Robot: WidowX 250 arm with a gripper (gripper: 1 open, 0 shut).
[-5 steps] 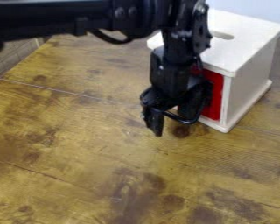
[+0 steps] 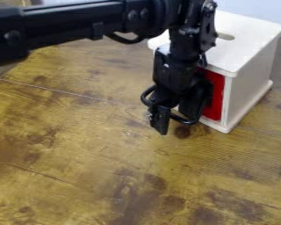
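Note:
My black gripper (image 2: 167, 119) hangs from the arm low over the wooden floor or tabletop, directly in front of a white box (image 2: 246, 79) with a red panel (image 2: 213, 98) on its side facing me. The gripper and a black handle cover much of that red face. I cannot tell whether its fingers are apart or closed, and no held object shows between them.
The box has a slot in its top and stands at the upper right. The wooden surface (image 2: 84, 158) is clear across the left and bottom of the view, with a pale edge at the far upper left.
The gripper has shifted very slightly over the last second. The box looks unmoved.

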